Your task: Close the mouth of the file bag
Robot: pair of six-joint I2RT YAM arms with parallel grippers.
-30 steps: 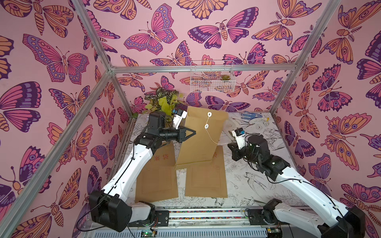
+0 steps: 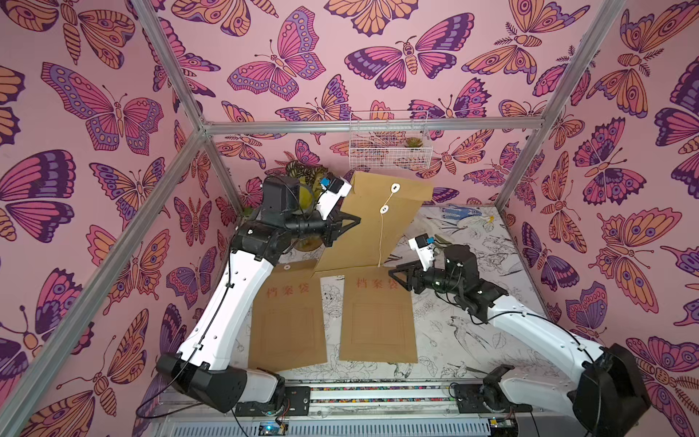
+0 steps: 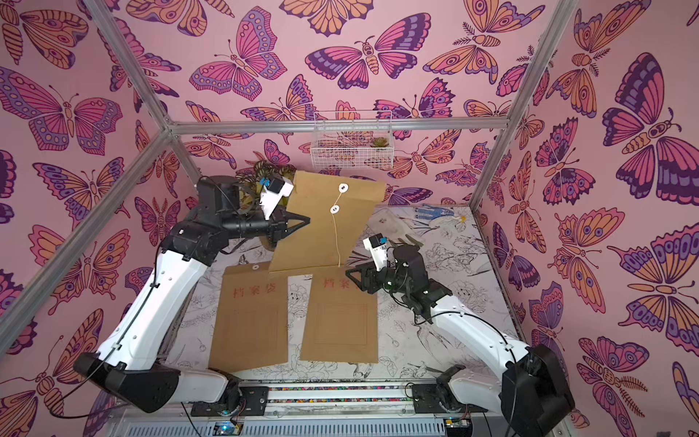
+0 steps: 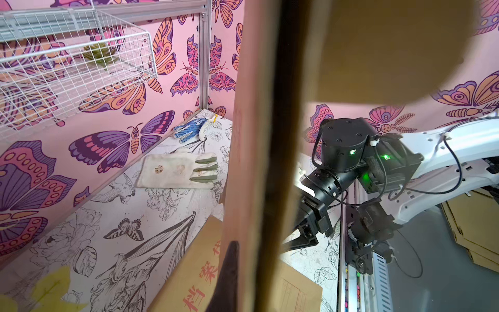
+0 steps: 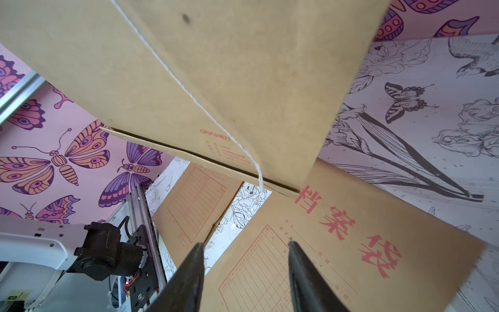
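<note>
A kraft file bag (image 2: 367, 218) hangs upright in the air, my left gripper (image 2: 348, 223) shut on its left edge. One white button sits on the flap at its top, another just below the flap; a string (image 3: 336, 240) hangs straight down from them to the bag's lower edge. In the left wrist view the bag (image 4: 260, 130) fills the middle, edge-on and blurred. My right gripper (image 2: 399, 275) is low right of the bag's bottom; in the right wrist view its fingers stand apart, empty, below the string's loose end (image 5: 260, 182).
Two more bags (image 2: 287, 327) (image 2: 377, 327) lie flat at the front of the table. Gloves (image 4: 176, 169) lie at the back right; a wire basket (image 2: 389, 156) hangs on the back wall, and a plant stands behind my left arm.
My left gripper has raised the bag. My right gripper has moved left and down, and the string that ran out to it now hangs free.
</note>
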